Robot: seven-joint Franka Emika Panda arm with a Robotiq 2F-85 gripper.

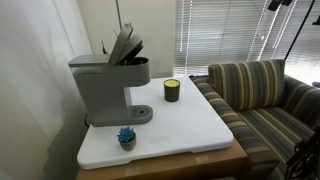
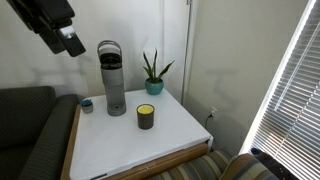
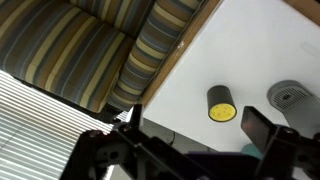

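Note:
A dark cup with a yellow top [image 3: 221, 104] stands upright on the white table [image 3: 250, 55]. In the wrist view my gripper is open, its dark fingers spread wide with nothing held between them. The cup appears between them in that view, apart from both. A grey coffee machine [image 1: 108, 90] has its lid raised; the cup [image 1: 172, 90] stands to its right. At the table's front sits a small blue plant in a grey pot [image 1: 127, 138]. Part of the black arm [image 2: 45, 25] fills the upper left of exterior view 2.
A green-potted plant [image 2: 153, 78] is at the table's far end, beside the coffee machine [image 2: 112, 80]. A striped armchair [image 1: 245, 88] borders the table's right side in exterior view 1. The table's front right is clear.

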